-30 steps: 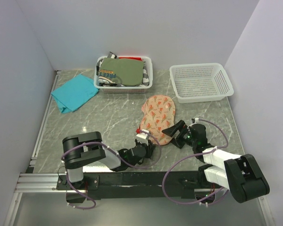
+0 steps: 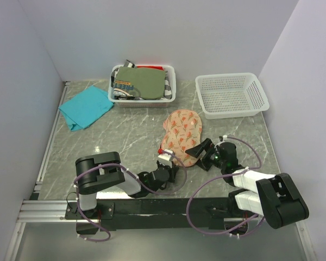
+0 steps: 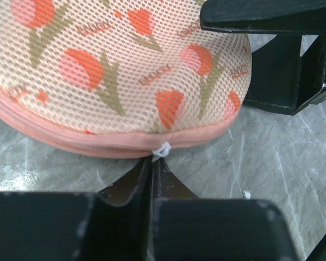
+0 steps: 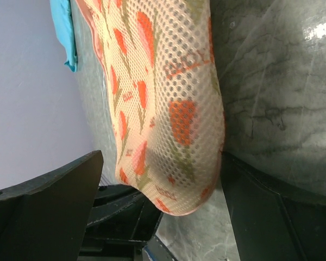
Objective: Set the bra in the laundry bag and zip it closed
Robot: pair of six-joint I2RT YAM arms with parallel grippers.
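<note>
The floral mesh laundry bag (image 2: 182, 130) lies flat at the table's middle. In the left wrist view its pink zipped edge (image 3: 98, 138) runs above my left gripper, whose fingertips are close together at the white zipper pull (image 3: 162, 150); whether they grip it is unclear. My right gripper is open around the bag's near right corner (image 4: 182, 141), one finger either side. I cannot make out a bra.
A blue cloth (image 2: 84, 106) lies at the left. A full white basket (image 2: 141, 104) and an empty white basket (image 2: 231, 113) stand at the back. The table's left part is mostly clear.
My left arm has shifted very slightly near the bag's front edge. The bag and right gripper look practically unchanged.
</note>
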